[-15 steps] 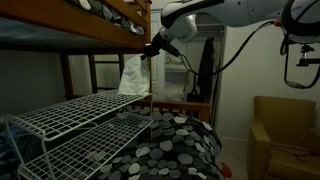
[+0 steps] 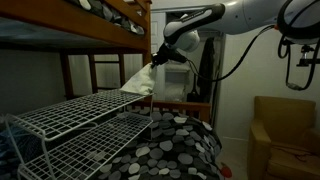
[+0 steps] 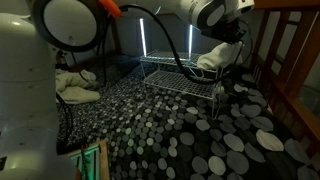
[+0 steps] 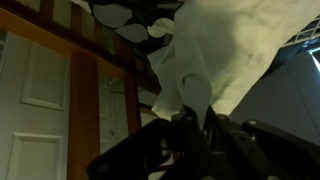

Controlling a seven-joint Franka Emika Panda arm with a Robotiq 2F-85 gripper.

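Note:
A white cloth (image 2: pixel 139 80) lies partly on the far right end of the white wire rack's top shelf (image 2: pixel 75 112), with one part drawn up toward my gripper (image 2: pixel 158 60). The wrist view shows that cloth (image 4: pixel 215 55) gathered to a bunch between the fingers, and the gripper is shut on it. From the other side, in exterior view 2, the cloth (image 3: pixel 220 57) slopes up from the rack's end to the gripper. The fingertips are small and dark in both exterior views.
A bed with a dark dotted blanket (image 2: pixel 170 148) stands below and beside the rack. The upper bunk's wooden edge (image 2: pixel 100 28) hangs over the shelf near the arm. At the right is a tan armchair (image 2: pixel 283 135), with open floor before it.
My gripper has moved right and slightly down in exterior view 1, still with the cloth. The cloth's raised part now leans to the right and stands lower.

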